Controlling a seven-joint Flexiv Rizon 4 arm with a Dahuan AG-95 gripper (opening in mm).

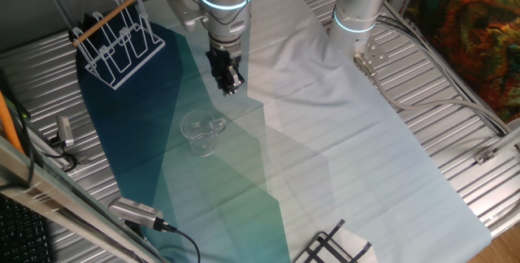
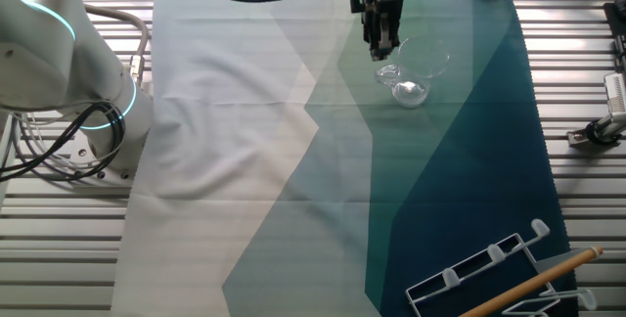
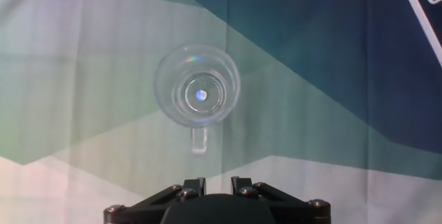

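A clear glass mug (image 3: pixel 197 86) stands upright on the patterned cloth; its handle (image 3: pixel 199 141) points toward my gripper's side in the wrist view. Exterior view 1 has the same mug (image 1: pixel 201 133) below and left of my gripper (image 1: pixel 233 89), which hangs above the cloth, apart from the mug. A gap with nothing in it shows between the two fingertips of the gripper in the wrist view. From the other side, the gripper (image 2: pixel 380 55) appears just above and left of the mug (image 2: pixel 411 90).
A white wire rack with a wooden bar (image 1: pixel 119 42) stands at the cloth's far left corner. A black wire rack (image 1: pixel 333 248) lies at the front edge. The cloth's pale middle (image 1: pixel 325 149) is wrinkled but clear. Camera mounts flank the table.
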